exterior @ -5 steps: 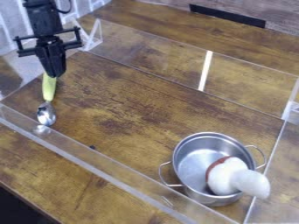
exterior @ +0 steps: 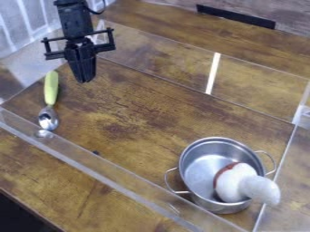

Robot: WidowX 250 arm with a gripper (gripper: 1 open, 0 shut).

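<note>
My gripper (exterior: 80, 72) hangs at the upper left over the wooden surface, shut, with nothing visible between its fingers. Just left of and below it lies a yellow-green elongated item (exterior: 51, 88), and below that a silver spoon (exterior: 47, 120). A steel pot (exterior: 194, 159) with two handles stands at the lower right, holding a white round object (exterior: 248, 186) with a reddish band, which looks like a soft toy or vegetable.
A low clear plastic wall (exterior: 116, 161) runs round the work area. The middle and back of the wooden surface (exterior: 158, 109) are clear.
My gripper has moved right from above the yellow-green item, leaving it more fully in view. The objects on the surface look unmoved.
</note>
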